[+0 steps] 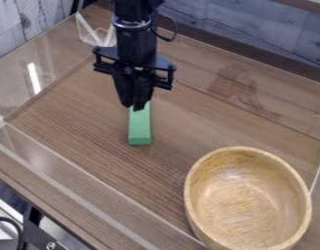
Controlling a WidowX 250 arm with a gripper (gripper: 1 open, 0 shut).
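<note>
The dark robot gripper (pixel 134 98) hangs over the upper end of a green block (pixel 140 130), which lies flat on the wooden tray floor (pixel 71 146). The fingertips partly hide that end of the block; whether they touch it or how far apart they stand is unclear.
A large tan bowl (pixel 248 200) fills the lower right of the tray. Walls edge the tray at the back and left, and a dark cable runs at the lower left. The floor left and right of the block is clear.
</note>
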